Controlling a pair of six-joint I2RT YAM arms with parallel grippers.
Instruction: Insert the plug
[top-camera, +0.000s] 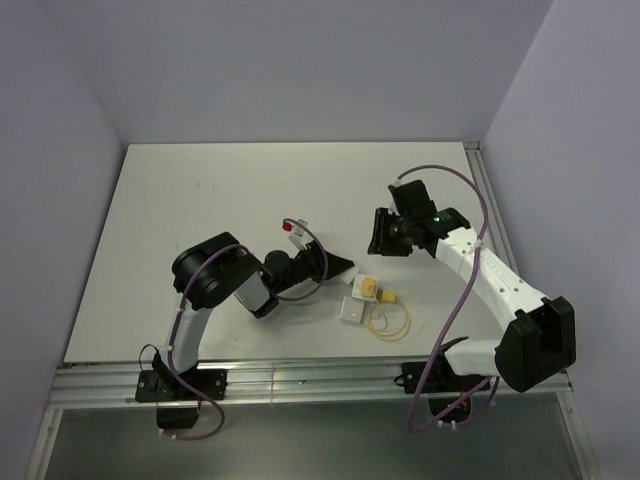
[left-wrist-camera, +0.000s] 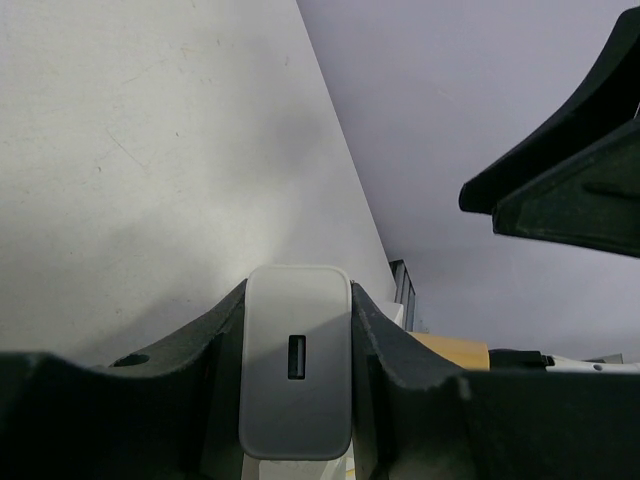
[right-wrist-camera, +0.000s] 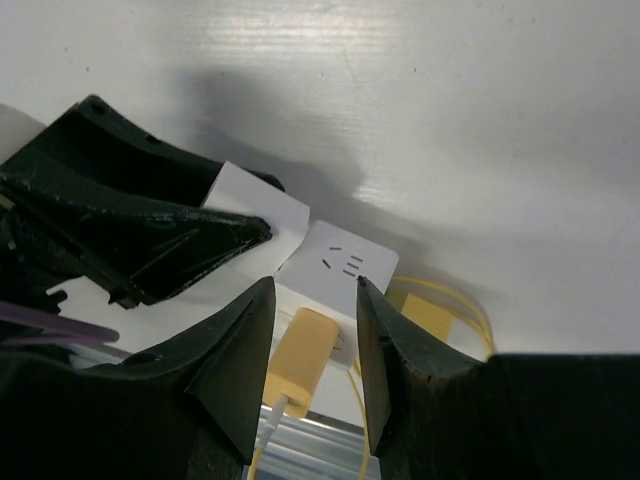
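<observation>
My left gripper is shut on a white block (left-wrist-camera: 298, 420) with a dark slot in its end, at the middle of the table. The block is next to a white socket box (right-wrist-camera: 345, 260) with slots in one face. One yellow plug (right-wrist-camera: 300, 360) sits against the box's near side, its cord trailing down; how deep it is seated cannot be told. Another yellow piece (right-wrist-camera: 428, 315) shows at the box's right side with a yellow cable. My right gripper (top-camera: 388, 248) stands open, nothing between its pads, above and beside the box in the top view.
The yellow cable (top-camera: 405, 325) loops on the table right of the box. A white square piece (top-camera: 352, 310) shows just below the box. The table's back and left (top-camera: 250, 190) are clear; a metal rail (top-camera: 320, 372) runs along the front edge.
</observation>
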